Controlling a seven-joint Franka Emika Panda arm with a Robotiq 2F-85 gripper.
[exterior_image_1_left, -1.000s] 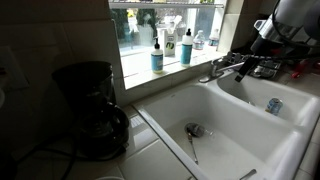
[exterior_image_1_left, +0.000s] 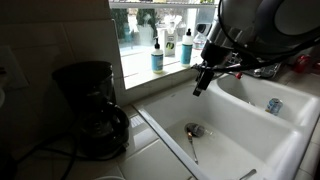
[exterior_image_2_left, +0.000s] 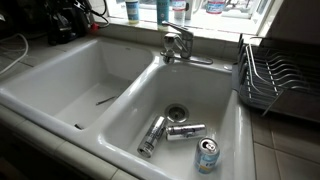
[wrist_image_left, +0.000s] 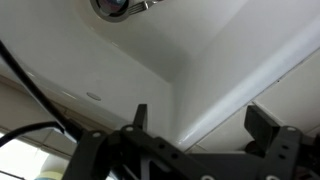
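My gripper (exterior_image_1_left: 200, 82) hangs over the back of the left basin of a white double sink (exterior_image_1_left: 228, 118). In the wrist view the gripper is open, its two dark fingers wide apart with only sink and counter below. A drain (exterior_image_1_left: 194, 129) with a thin utensil (exterior_image_1_left: 194, 152) beside it lies on that basin's floor; the drain (wrist_image_left: 118, 8) also shows at the top of the wrist view. In the right basin are three cans: one lying near the divider (exterior_image_2_left: 152, 136), one lying by the drain (exterior_image_2_left: 186, 131), one in front (exterior_image_2_left: 207, 158).
A faucet (exterior_image_2_left: 180, 42) stands behind the divider. Soap bottles (exterior_image_1_left: 157, 58) line the window sill. A black coffee maker (exterior_image_1_left: 92, 110) sits left of the sink, and a wire dish rack (exterior_image_2_left: 270, 75) is on the right counter.
In exterior view 1 the arm has swung left, from above the right basin and faucet to above the left basin. The things in the sink have not visibly moved.
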